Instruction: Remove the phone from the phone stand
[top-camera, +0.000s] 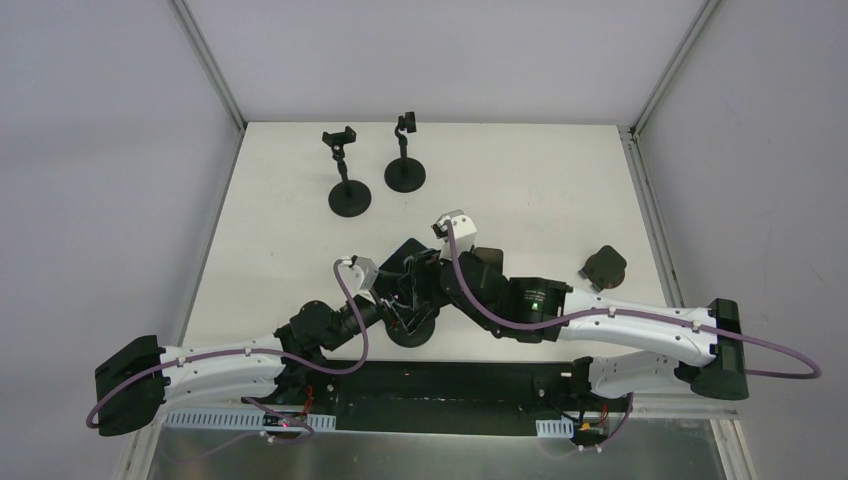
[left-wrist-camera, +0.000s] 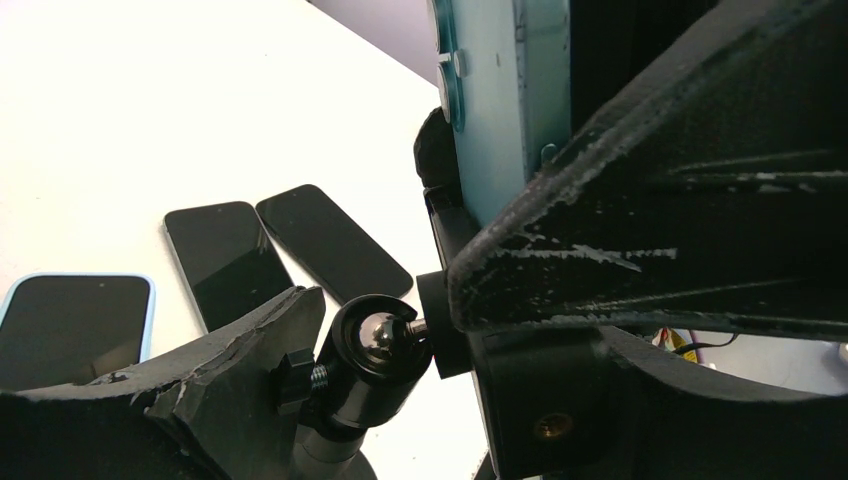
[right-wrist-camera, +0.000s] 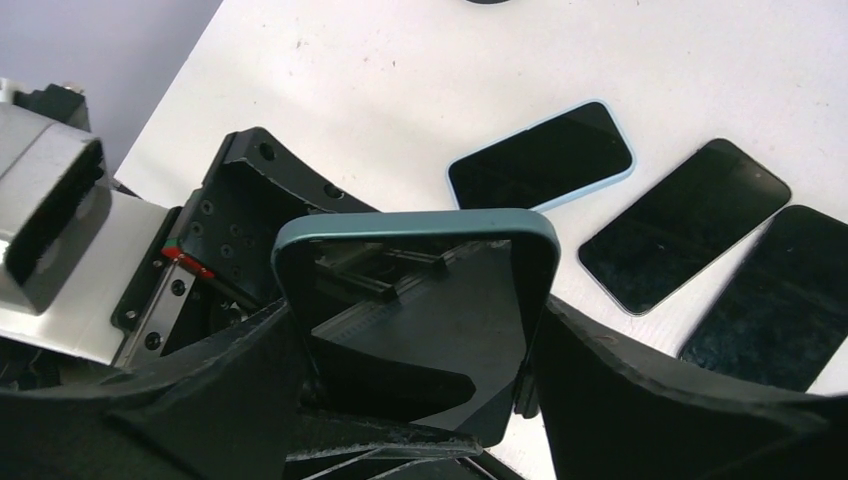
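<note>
A teal-cased phone (right-wrist-camera: 415, 224) stands in a black phone stand (left-wrist-camera: 375, 360) near the table's front middle. In the left wrist view my left gripper is shut on the stand's head, just behind its ball joint. My right gripper is at the phone from the right, its fingers on either side of the phone's end; whether they press on it is unclear. In the top view both grippers crowd over the stand and hide much of it.
Two empty stands (top-camera: 349, 197) stand at the back left. Several phones (right-wrist-camera: 683, 225) lie flat on the table (top-camera: 520, 180), whose back right is clear. A dark object (top-camera: 604, 267) sits at the right.
</note>
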